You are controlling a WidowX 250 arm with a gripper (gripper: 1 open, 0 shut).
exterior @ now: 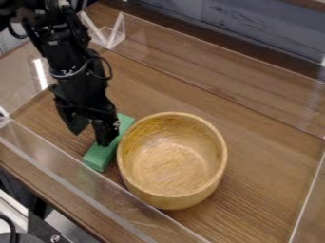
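Note:
My black gripper [91, 125] is at the left, pointing down, its fingertips over the upper part of a green block [99, 158] lying on the wooden surface. It stands open; its fingers partly hide the block's upper end. A tan round bowl [173, 188] sits to the right, close beside the block.
The wooden surface [254, 114] is clear above and right of the bowl. Transparent plastic walls run along the left and near edges, with a clear bracket [105, 36] at the back left.

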